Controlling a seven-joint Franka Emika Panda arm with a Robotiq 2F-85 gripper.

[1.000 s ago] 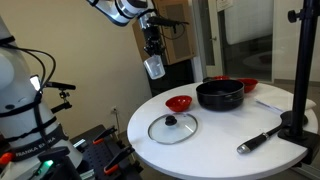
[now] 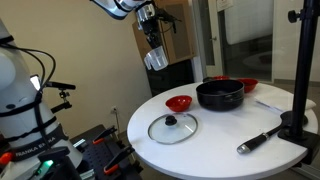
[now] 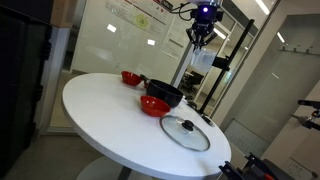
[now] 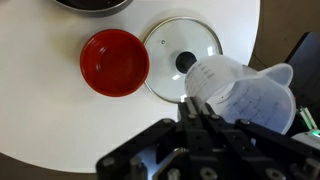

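Observation:
A translucent white measuring cup [image 4: 240, 95] hangs in the air, with my gripper shut on its thin wall near the rim. In exterior view 1 the cup [image 2: 156, 59] is below the gripper [image 2: 152, 43], well above the table. From the wrist, the cup's open mouth and handle side show at the right, and it covers part of the glass lid [image 4: 166, 50]. Exterior view 2 has the gripper [image 3: 199, 38] high over the lid side, where the cup is hard to make out.
On the white round table [image 2: 215, 155] are a red bowl [image 2: 179, 103], a black pot [image 2: 220, 95], more red at the back and a black-handled pan or tool [image 2: 258, 141]. A black post [image 2: 297, 90] stands at the right. Toward the front of the table are the glass lid and the black handle.
Compared with a second ago, the gripper and the cup have risen slightly. Table objects have stayed in place.

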